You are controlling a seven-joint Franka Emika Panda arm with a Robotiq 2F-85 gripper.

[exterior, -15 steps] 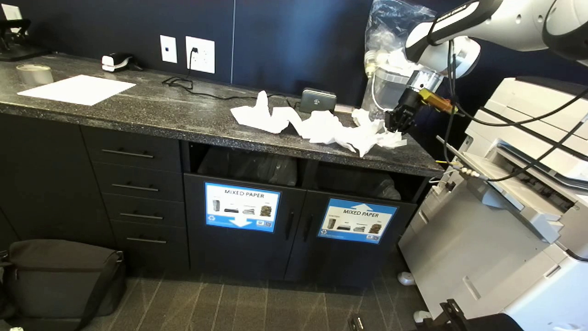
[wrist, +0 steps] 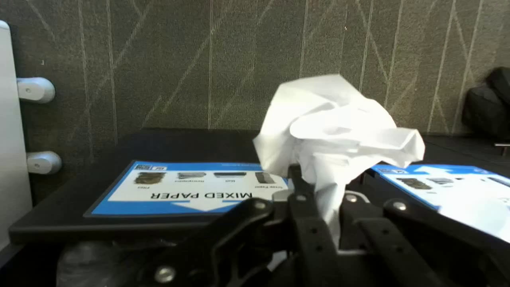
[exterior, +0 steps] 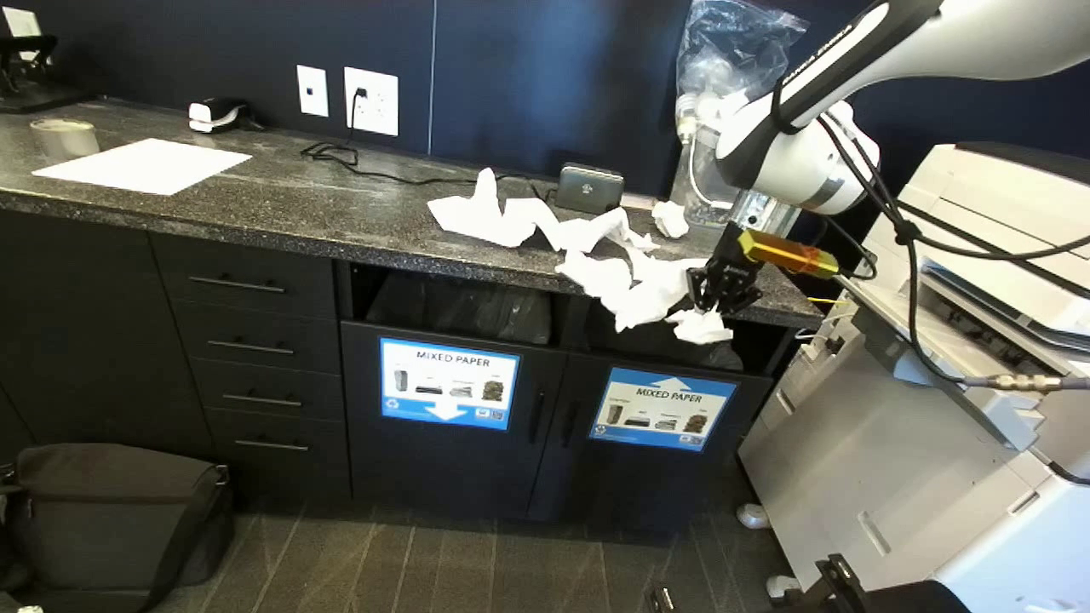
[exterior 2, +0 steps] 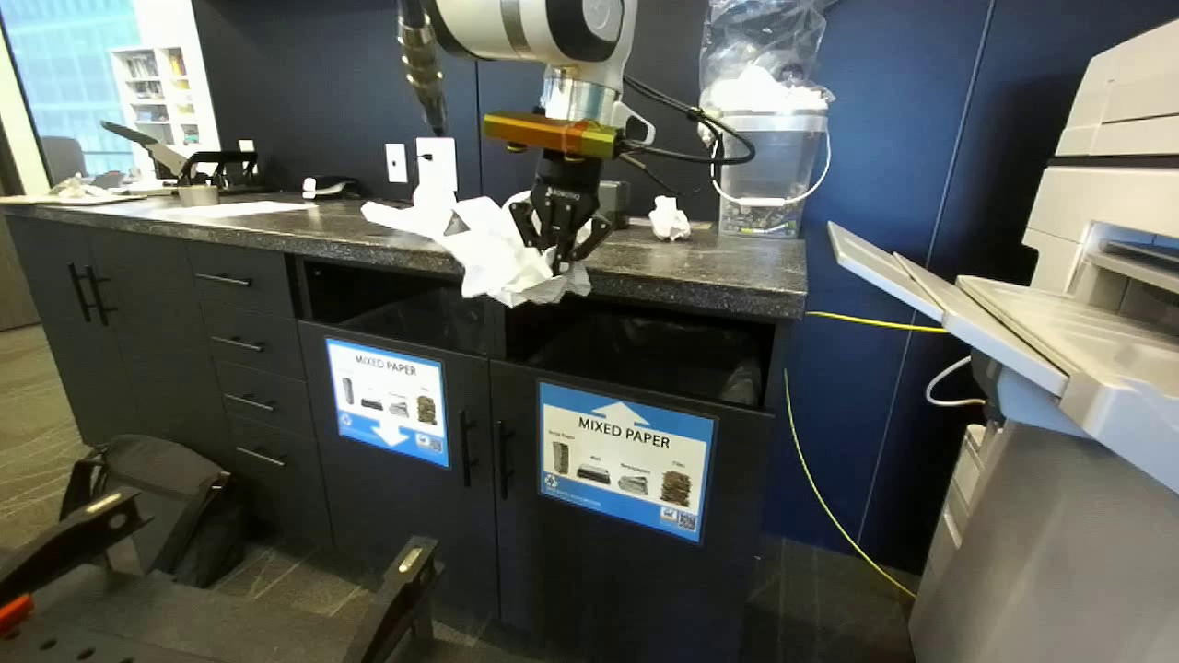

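Note:
My gripper point(exterior: 710, 306) is shut on a crumpled white paper point(exterior: 644, 291), holding it just in front of the counter's edge, over the right bin opening. In the wrist view the paper point(wrist: 330, 129) bunches up between the fingers and flares out beyond them. From the side, the same paper point(exterior 2: 503, 249) hangs at the counter's front edge and spreads to the left of the gripper point(exterior 2: 558, 260). More crumpled white paper point(exterior: 496, 214) lies on the counter; whether it is joined to the held piece I cannot tell. The right bin point(exterior 2: 663, 348) has a dark liner and a Mixed Paper sign.
On the counter point(exterior: 378, 225) stand a small dark box point(exterior: 589, 190), a loose paper ball point(exterior 2: 670, 219) and a clear bin point(exterior 2: 763, 166) with a bag. A second bin opening point(exterior: 460, 306) is at the left. The printer point(exterior: 899, 409) stands close on the right.
The gripper has moved forward and down from above the counter to past its front edge. The held paper came with it, and its near end now hangs lower.

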